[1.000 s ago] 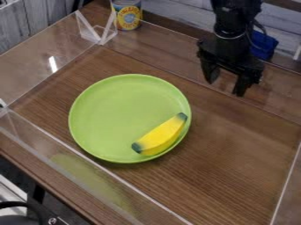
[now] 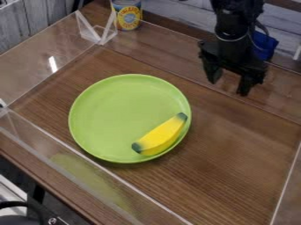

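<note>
My black gripper [image 2: 228,72] is low over the wooden table at the back right, its fingers apart with nothing seen between them. A blue object [image 2: 265,46] is partly hidden behind the arm. A green plate [image 2: 118,105] lies at the left of centre, with a yellow banana [image 2: 159,134] on its right side.
A can [image 2: 126,12] stands at the back left, beside a clear plastic piece [image 2: 97,26]. The front right and middle of the table [image 2: 223,167] are bare. Clear walls edge the workspace at left and right.
My gripper has shifted very slightly; the plate, banana and can have stayed in place.
</note>
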